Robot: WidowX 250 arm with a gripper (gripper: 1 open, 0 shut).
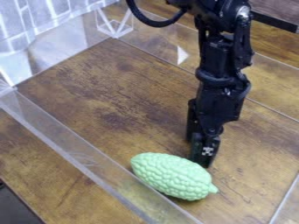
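Note:
A pale green, bumpy, oblong vegetable-like object [170, 175] lies on the wooden floor of the bin, low in the camera view. My black gripper [201, 149] points straight down just behind and right of it, its tips low at the wood and right up against the green object's edge. The fingers are dark against dark, so their spread and anything between them cannot be made out.
The brown wooden surface [100, 96] is clear to the left and right. A clear plastic wall [73, 136] runs diagonally beside the green object at lower left, with more clear edges at the back and lower right.

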